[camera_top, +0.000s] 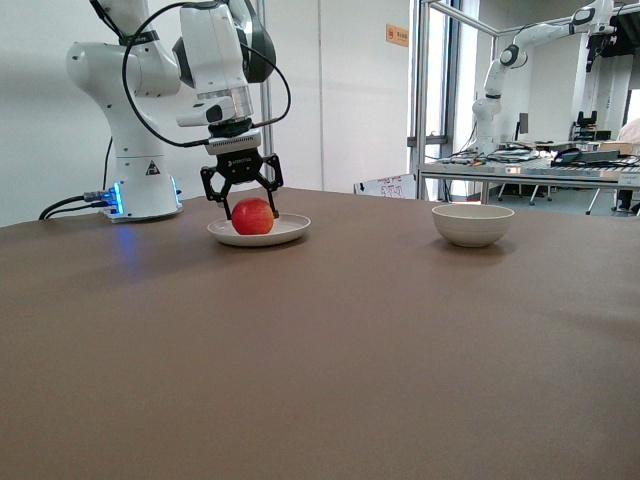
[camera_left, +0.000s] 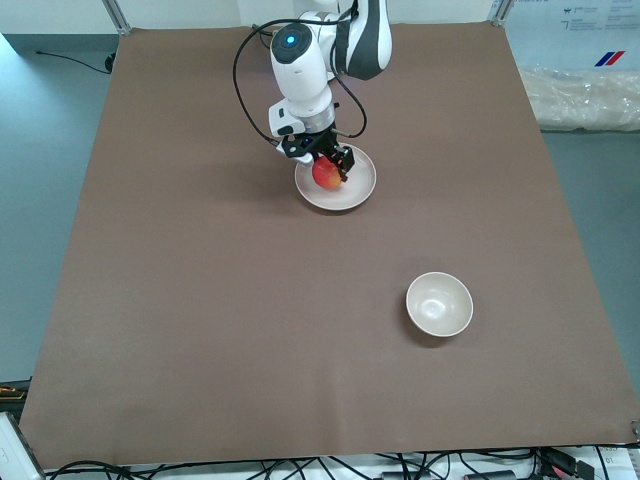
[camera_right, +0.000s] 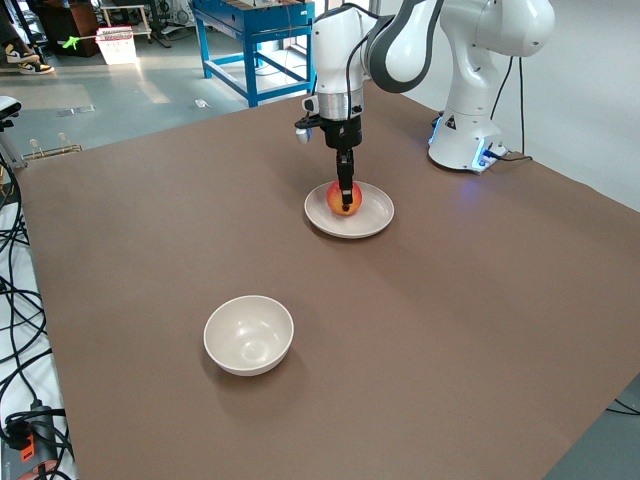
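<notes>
A red apple (camera_left: 326, 174) rests on a white plate (camera_left: 353, 192). My black gripper (camera_top: 250, 208) is down over the apple, its fingers closed on either side of it. In the right view the apple (camera_right: 334, 198) is partly hidden behind a finger. An empty white bowl (camera_left: 439, 303) stands apart from the plate, nearer the front of the left view.
The brown table (camera_left: 250, 320) is otherwise clear. Cables (camera_right: 20, 330) lie along one edge, off the tabletop. A wall stands behind the arm's base in the top view.
</notes>
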